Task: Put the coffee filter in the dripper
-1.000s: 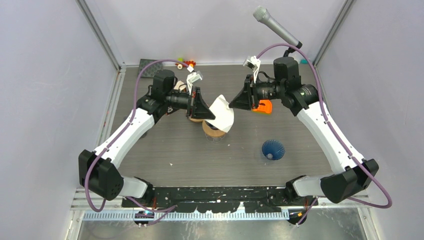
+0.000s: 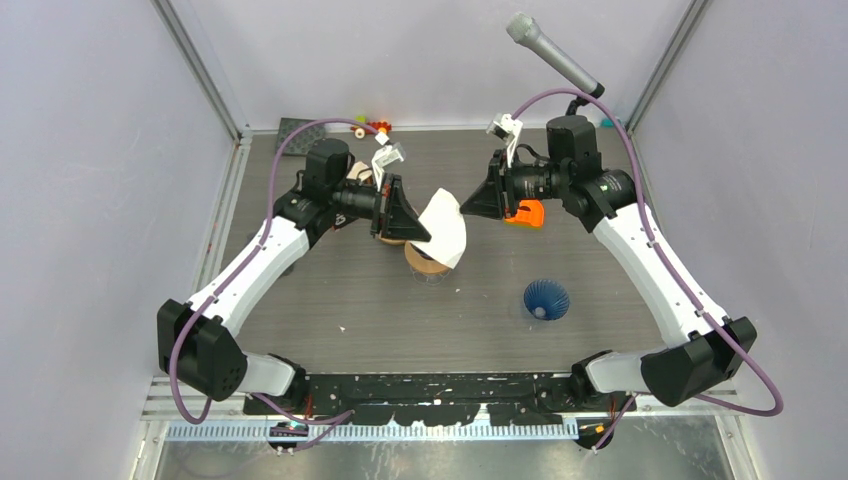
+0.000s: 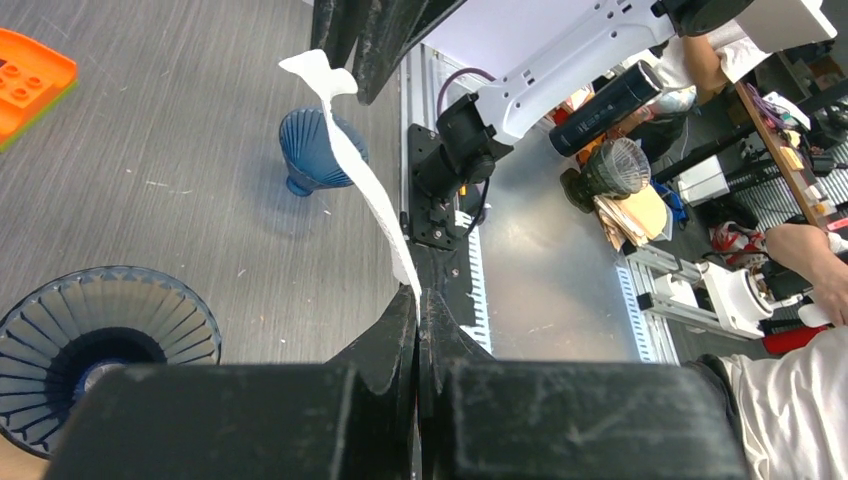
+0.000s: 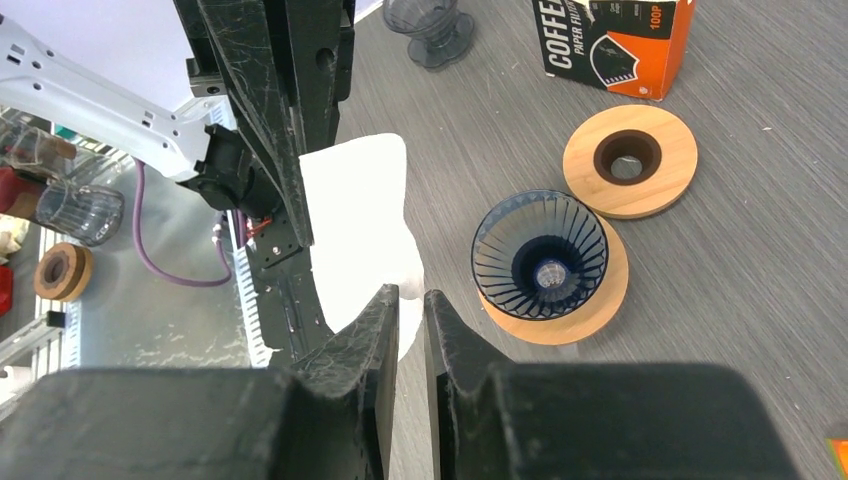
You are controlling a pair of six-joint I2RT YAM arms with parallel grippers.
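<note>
A white paper filter (image 2: 440, 228) (image 3: 360, 175) (image 4: 355, 230) hangs upright between the grippers, with my left gripper (image 2: 425, 237) shut on its edge. My right gripper (image 2: 468, 210) is at the filter's other edge; its fingertips are slightly apart, and whether they touch the paper is unclear. A dark clear dripper (image 4: 500, 262) stands on a wooden ring stand (image 4: 600, 310) below, beside the filter in the right wrist view.
A second wooden ring (image 4: 660, 185) and a coffee filter box (image 4: 660, 40) lie behind the dripper. A blue ribbed cup (image 2: 546, 300) stands at front right, an orange toy (image 2: 527, 215) behind the right gripper. The front table is mostly clear.
The filter has shifted very slightly between the grippers. Both arms look almost still.
</note>
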